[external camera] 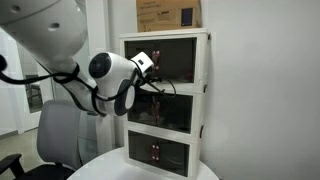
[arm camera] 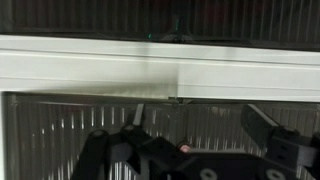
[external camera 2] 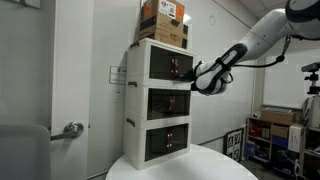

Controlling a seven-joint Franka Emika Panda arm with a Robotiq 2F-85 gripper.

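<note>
A white cabinet (external camera: 165, 132) with three stacked compartments stands on the table, each with dark doors. Directly in front of it is my gripper (external camera: 148, 72), close to the upper and middle compartments in exterior view 1. Seen from the wrist, the gripper is open, its two dark fingers (arm camera: 258, 118) well apart. Behind them lie the ribbed dark middle doors (arm camera: 85, 120), below a white horizontal board (arm camera: 100, 66). A small reddish spot (arm camera: 185, 148) shows between the fingers, mostly hidden by the gripper body. Whether a finger touches the cabinet I cannot tell.
Cardboard boxes (external camera 2: 163, 22) are stacked on top of the cabinet. The white round table (external camera 2: 205, 167) is bare in front of it. A grey chair (external camera: 58, 135) stands at the left, and a door with a handle (external camera 2: 72, 130) is nearby.
</note>
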